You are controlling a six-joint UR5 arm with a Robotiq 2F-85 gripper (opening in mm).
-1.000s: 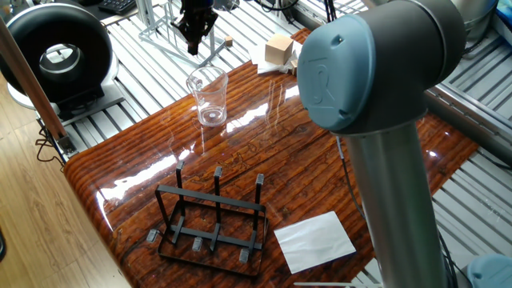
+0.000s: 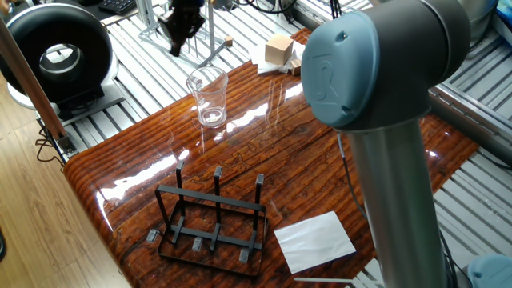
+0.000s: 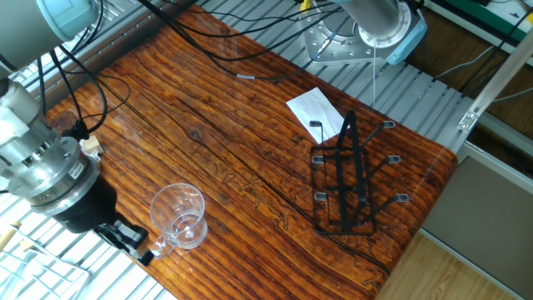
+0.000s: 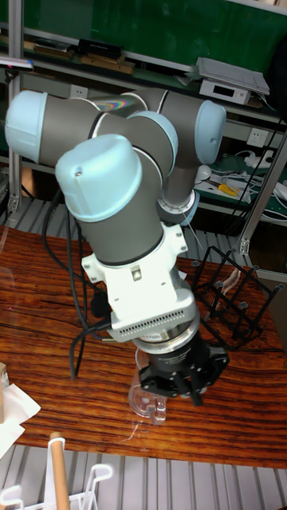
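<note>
A clear glass cup (image 2: 210,100) with a handle stands upright near the far edge of the wooden table. The same cup (image 3: 178,215) shows its handle turned toward the arm in the second exterior view. My black gripper (image 3: 141,248) hangs close to that handle there, seemingly above it; contact cannot be made out. In the first exterior view the gripper (image 2: 175,50) appears up and left of the cup's rim, apart from it. The third view has the gripper (image 4: 196,396) partly covering the cup (image 4: 146,399). The gap between the gripper's fingers is too small and dark to judge.
A black metal rack (image 2: 212,232) with upright prongs stands empty near the table's opposite side. Beside it lies a white sheet (image 2: 314,242). A small wooden block (image 2: 278,50) sits at the far corner. Bare table lies between cup and rack.
In the first exterior view my gripper has shifted a little to the left. Cup, rack and sheet have stayed in place.
</note>
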